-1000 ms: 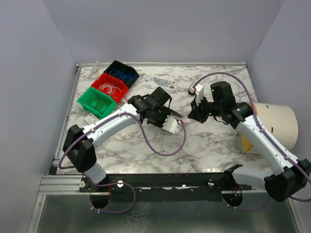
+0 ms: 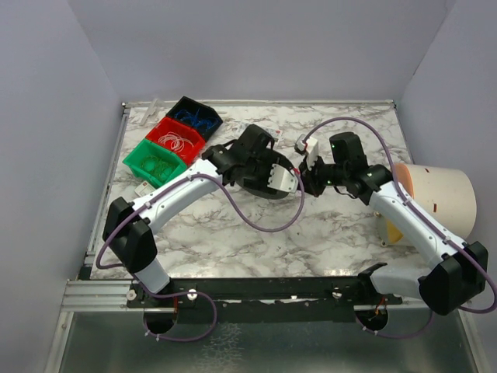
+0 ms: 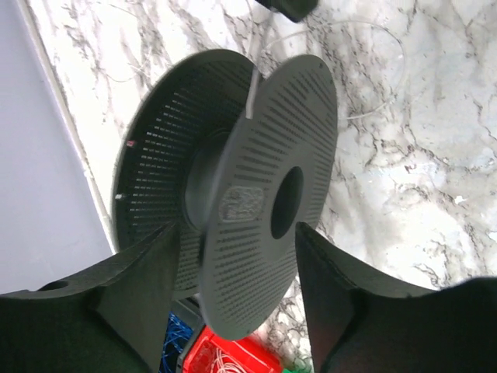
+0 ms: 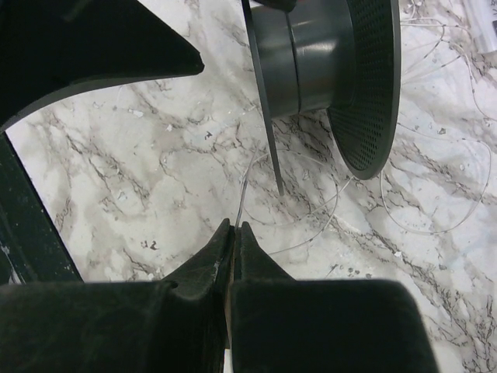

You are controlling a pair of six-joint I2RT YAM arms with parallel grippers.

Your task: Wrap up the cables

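A dark grey spool [image 3: 260, 163] with two slotted flanges stands tilted in the left wrist view. My left gripper is open around its near flange; the right wrist view shows a clear gap between one black finger and that flange. A thin pale cable [image 3: 252, 89] passes over the near flange's rim. My right gripper is shut beside the spool, with the thin cable [image 4: 243, 190] running into its fingertips. Loose cable loops lie on the table near the spool. From above, the arms hide much of the spool.
Black [image 2: 183, 102], red [image 2: 162, 123] and green [image 2: 137, 153] bins stand at the back left, holding coiled cables. A large cream roll [image 2: 446, 202] with an orange end lies at the right. The marble-patterned table [image 2: 225, 252] is clear at the front.
The spool and left gripper have turned, bringing more of the spool into the top view, and shifted slightly right. The right gripper has moved a little left, nearer the spool.
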